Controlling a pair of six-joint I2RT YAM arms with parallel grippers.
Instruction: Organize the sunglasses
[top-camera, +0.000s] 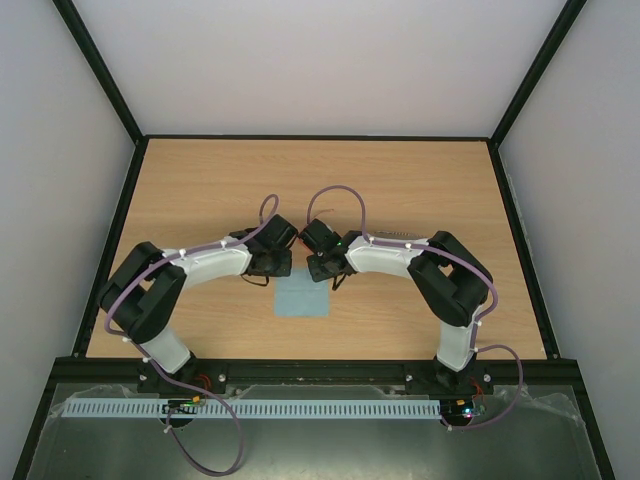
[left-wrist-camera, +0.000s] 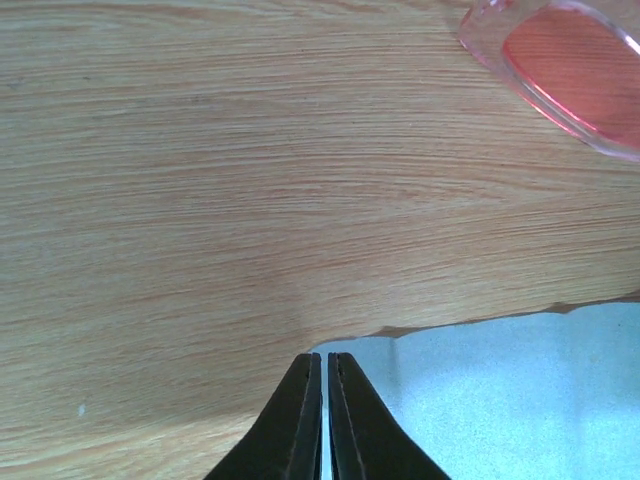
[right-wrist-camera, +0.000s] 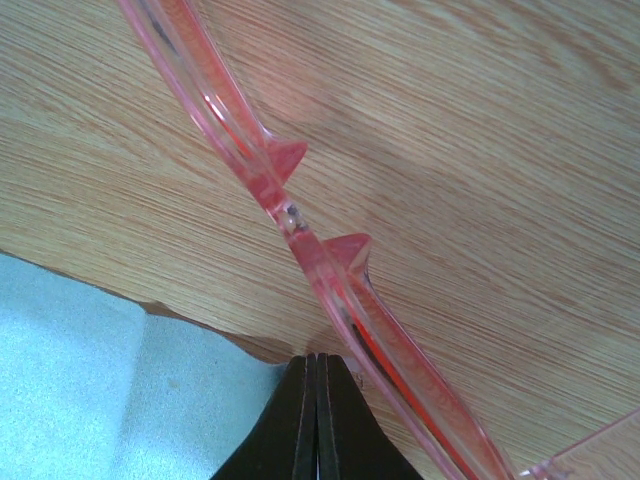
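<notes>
Red transparent sunglasses lie on the wooden table behind a light blue cloth (top-camera: 301, 300); in the right wrist view their frame (right-wrist-camera: 330, 280) runs diagonally just beyond the fingers, and from the top they are mostly hidden by the arms. My left gripper is shut above the cloth's edge, nothing between its fingers, with the lens ahead to the upper right. My right gripper is shut beside the sunglasses at the cloth's edge, with nothing visible between its fingers.
Both wrists nearly meet at the table's middle. The back and sides of the table (top-camera: 200, 170) are clear. Dark frame rails and walls bound the workspace.
</notes>
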